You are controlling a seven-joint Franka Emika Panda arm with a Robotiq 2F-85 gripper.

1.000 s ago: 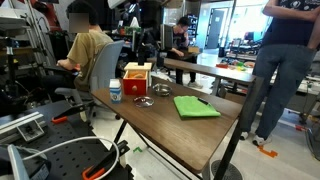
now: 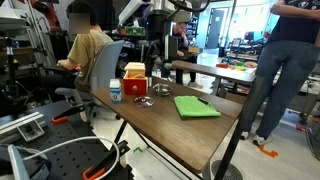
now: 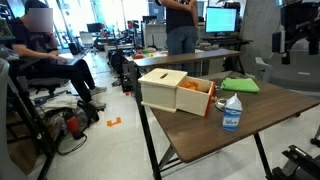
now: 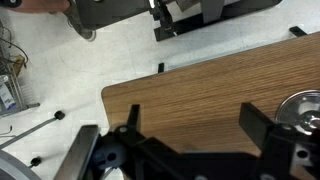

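Note:
My gripper is open and empty, high above the wooden table [image 4: 190, 97]. A round metal dish [image 4: 300, 110] lies below its right finger in the wrist view. In exterior view 1, a red and cream box [image 2: 134, 85] stands at the table's far left, beside a white and blue container [image 2: 115, 92]. The same box [image 3: 196, 99] shows orange contents in exterior view 2, with its pale lid or second box [image 3: 164, 88] alongside. A green cloth [image 2: 196, 106] lies flat toward the table's other end.
A small shiny dish [image 2: 143, 102] rests near the box. Bare tabletop [image 2: 175, 130] stretches around the cloth's near side. A person [image 2: 286, 60] stands behind the table, and another sits at the left.
In exterior view 1, the arm and gripper have swung to the right, away from above the box. The objects on the table have stayed in place.

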